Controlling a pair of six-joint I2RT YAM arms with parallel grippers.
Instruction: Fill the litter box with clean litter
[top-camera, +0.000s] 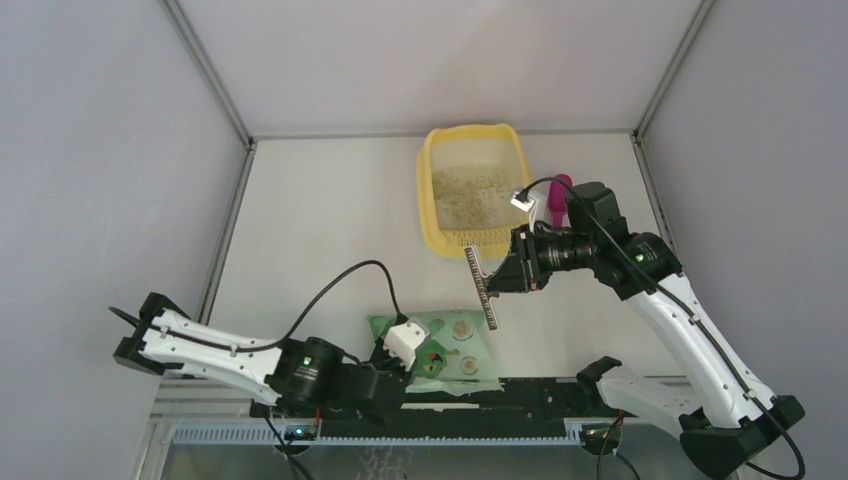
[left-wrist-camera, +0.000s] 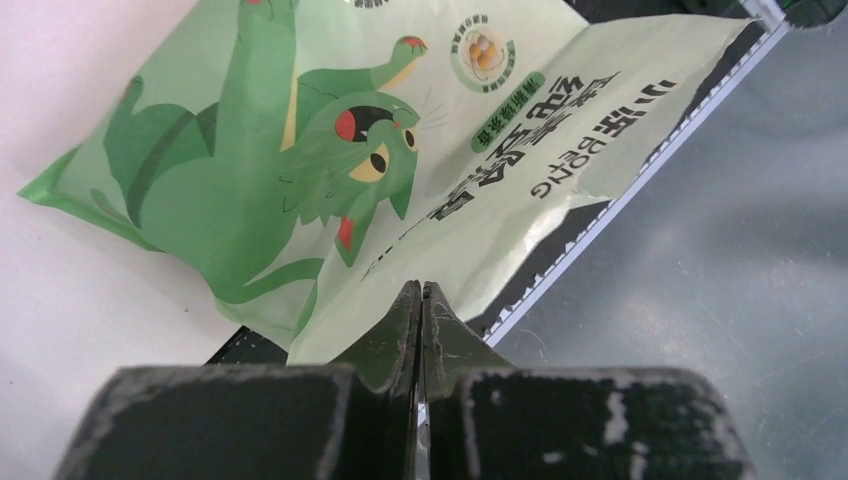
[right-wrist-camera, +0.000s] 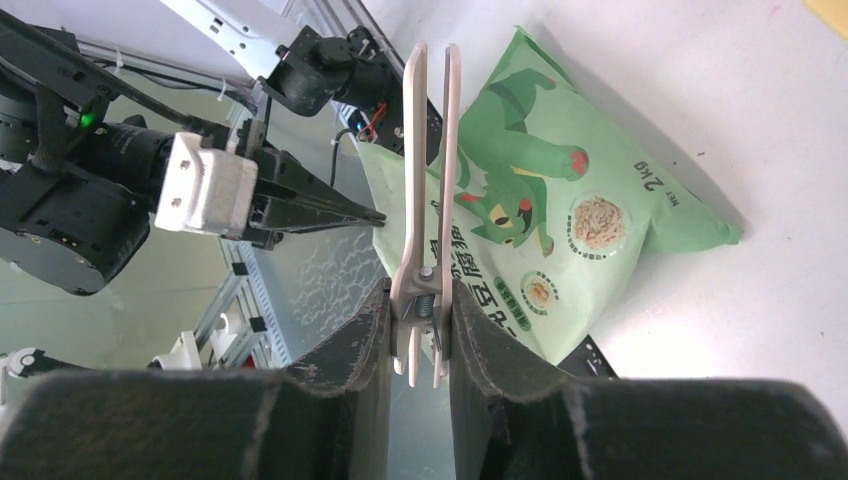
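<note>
The green litter bag (top-camera: 462, 350) with a cat print lies at the table's front edge, its pale end hanging towards the edge. My left gripper is shut, its fingertips at the margin of the pale end of the bag (left-wrist-camera: 500, 240); whether any film is pinched cannot be told. In the right wrist view, that left gripper points at the bag's pale end. My right gripper is shut on a long metal spring clip (right-wrist-camera: 414, 150), above and right of the bag. Behind stands the yellow litter box (top-camera: 428, 190), a thin layer of litter on its floor.
A magenta scoop (top-camera: 558, 198) stands right of the box, partly covered by the right arm. Left of the box the white table (top-camera: 320, 220) is clear. A dark rail (top-camera: 540, 398) runs along the front edge.
</note>
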